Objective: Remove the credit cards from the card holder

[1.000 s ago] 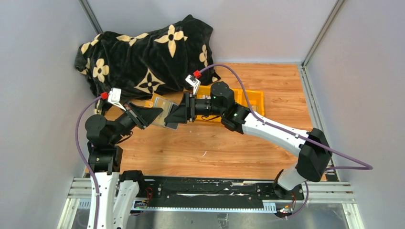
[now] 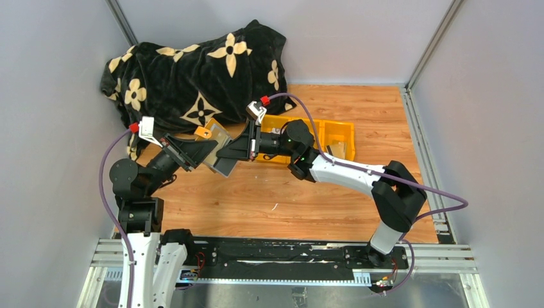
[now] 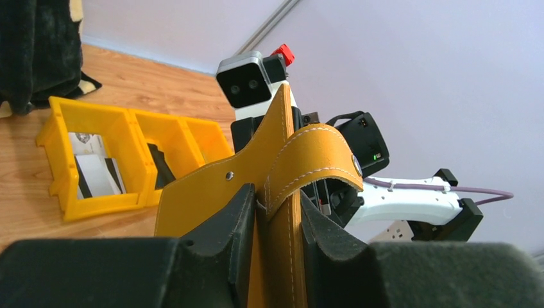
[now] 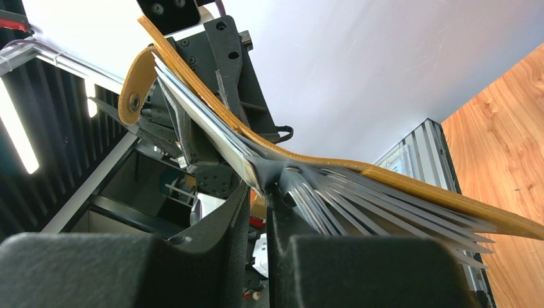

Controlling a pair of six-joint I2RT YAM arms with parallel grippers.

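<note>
The tan leather card holder (image 2: 212, 131) is held upright between my two grippers, above the table's left middle. My left gripper has the holder's leather spine and strap between its fingers. My right gripper is at the clear plastic sleeves inside the holder (image 4: 359, 205), its fingertips close together just under them; whether they grip a card or sleeve is hard to tell. The sleeves fan out beside the leather cover (image 4: 449, 199).
A yellow divided bin (image 2: 343, 128) with cards and dark items stands behind the right arm. A black patterned blanket (image 2: 160, 77) lies at the back left. The front of the wooden table (image 2: 289, 212) is clear.
The card holder has turned slightly between the grippers, its lower corner swinging toward the front.
</note>
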